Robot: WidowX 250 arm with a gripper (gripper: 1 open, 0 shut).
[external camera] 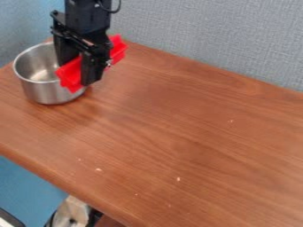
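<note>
My black gripper [92,59] is shut on a red block [71,74], an elongated piece held at a slant, with one end showing low at the left and the other [117,49] behind the fingers at the upper right. The block is held over the right side of a steel pot [42,87] at the left end of the wooden table. The gripper and block hide part of the pot's rim.
The wooden table [190,142] is bare to the right and front, up to a grey textured wall at the back. Its front left edge drops to a blue surface below.
</note>
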